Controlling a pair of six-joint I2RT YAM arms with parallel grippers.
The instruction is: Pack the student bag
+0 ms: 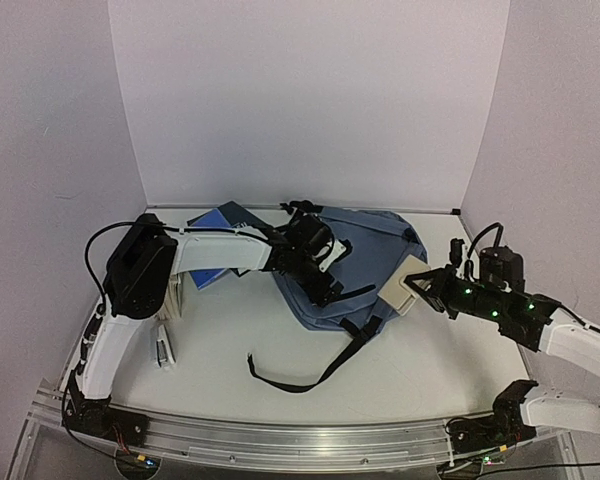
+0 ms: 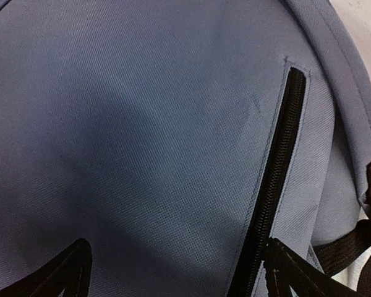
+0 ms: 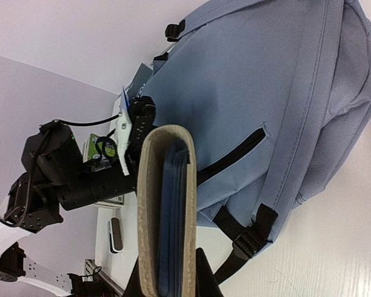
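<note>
The blue-grey bag (image 1: 375, 240) lies on the table, its strap stretched toward the front. Over its left part is my left gripper (image 1: 330, 296). In the left wrist view the fingers (image 2: 65, 272) stand wide apart above the fabric, with the black zipper (image 2: 275, 161) running by the right one. At the bag's right edge, my right gripper (image 1: 417, 284) is shut on a flat beige item (image 1: 400, 285). Edge-on in the right wrist view, this beige item (image 3: 149, 204) shows dark blue layers inside. The zipper is shut.
Blue books or folders (image 1: 210, 230) lie at the back left, partly behind the left arm. Beside them stands a stack of books (image 1: 174, 300), with a small grey-white item (image 1: 163, 345) in front. The front table is clear except for the black strap (image 1: 325, 372).
</note>
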